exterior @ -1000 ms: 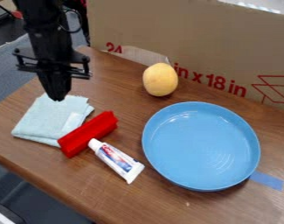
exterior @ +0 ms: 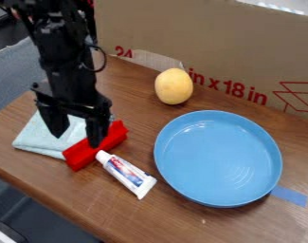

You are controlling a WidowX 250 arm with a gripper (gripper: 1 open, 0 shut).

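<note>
My black gripper (exterior: 78,127) is lowered over a red cylindrical object (exterior: 90,150) and a pale blue folded cloth (exterior: 37,140), its fingers open around or just above the red object; exact contact is hard to tell. The red object lies diagonally on the wooden table, partly behind the fingers. A white toothpaste tube (exterior: 126,175) lies just in front and to the right of it.
A blue plate (exterior: 217,158) takes up the right of the table. A yellow oval object (exterior: 174,85) stands at the back, before a cardboard box (exterior: 220,43). The table's near-left edge borders a dark gap.
My gripper has moved down from above the cloth to the red object, now covering part of both. The objects on the table show no clear movement.
</note>
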